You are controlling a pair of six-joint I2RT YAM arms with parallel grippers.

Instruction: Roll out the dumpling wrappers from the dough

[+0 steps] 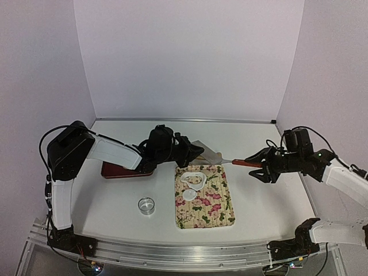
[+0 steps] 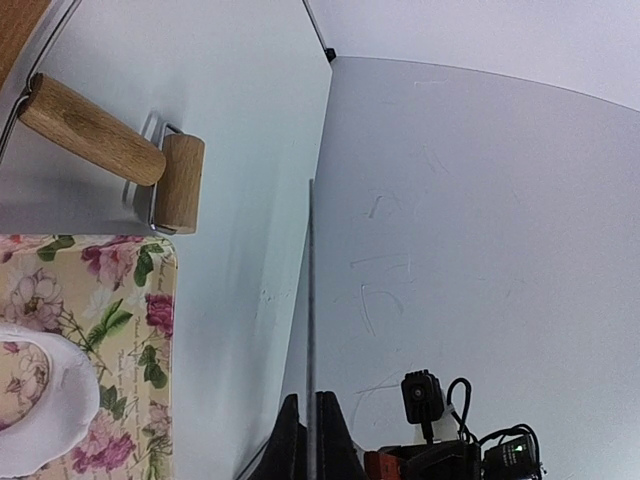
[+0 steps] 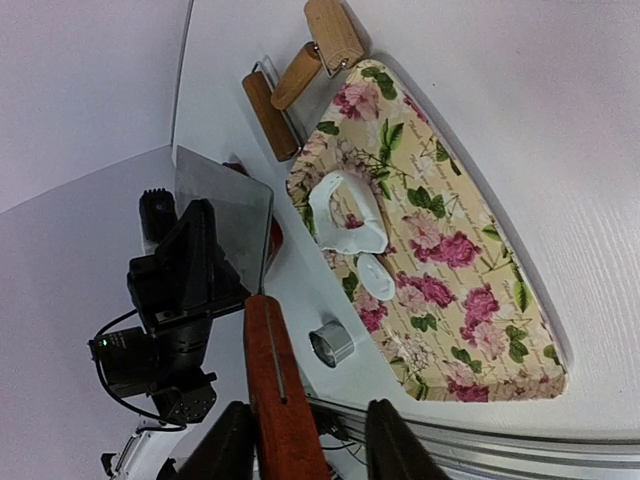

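Note:
A metal spatula blade [image 1: 206,152] is held by my left gripper [image 1: 190,150], shut on it above the back of the floral board [image 1: 204,213]; its red wooden handle [image 3: 280,380] points right. My right gripper [image 1: 264,165] is around the handle's end, its fingers apart in the right wrist view; contact is unclear. On the board lie a white dough ring [image 3: 350,230] and a small dough disc [image 3: 373,277].
Wooden rollers [image 2: 90,130] lie behind the board. A clear cup [image 1: 146,206] stands left of the board, a dark red box [image 1: 121,171] at back left. The table's right side is clear.

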